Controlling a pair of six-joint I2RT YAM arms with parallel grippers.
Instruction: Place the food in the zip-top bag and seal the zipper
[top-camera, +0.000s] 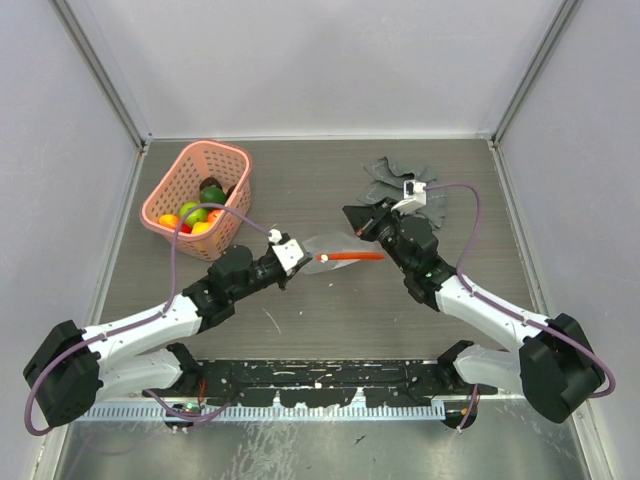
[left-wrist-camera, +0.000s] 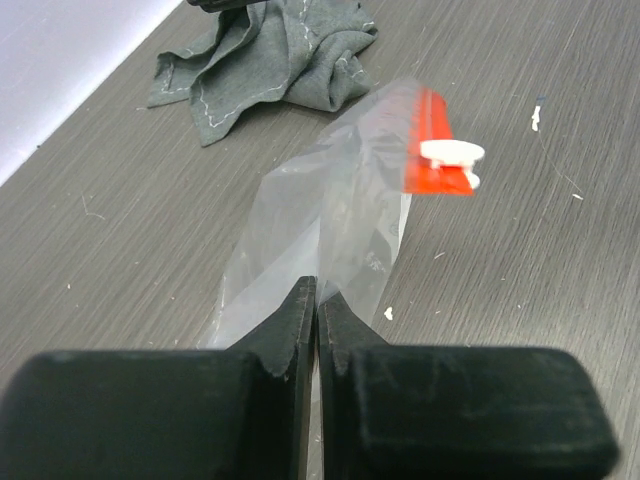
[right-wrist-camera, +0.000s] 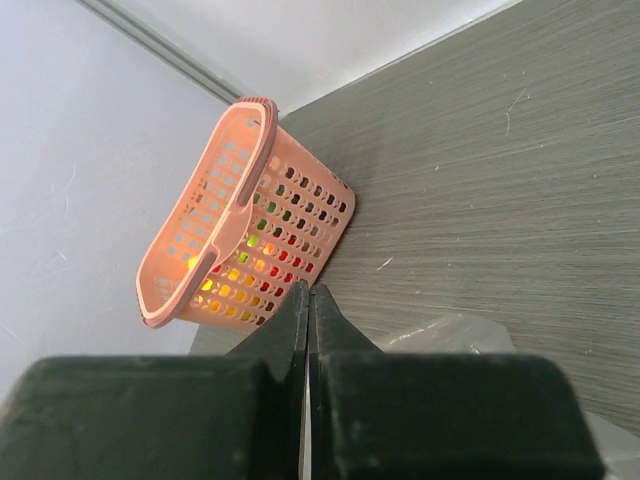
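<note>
The clear zip bag (left-wrist-camera: 280, 250) with its orange zipper strip (top-camera: 350, 256) and white slider (left-wrist-camera: 450, 152) is held near the table's centre. My left gripper (top-camera: 295, 262) is shut on the bag's film (left-wrist-camera: 350, 240), which runs between the fingertips in the left wrist view. My right gripper (top-camera: 365, 222) is shut above and behind the strip's right part; in the right wrist view bag film shows below its fingers, but what is between them is hard to see. The food lies in a pink basket (top-camera: 156, 212) at back left.
A grey cloth (top-camera: 400, 175) lies at the back right. The table front and middle back are clear. Pale walls enclose the table on the sides and back.
</note>
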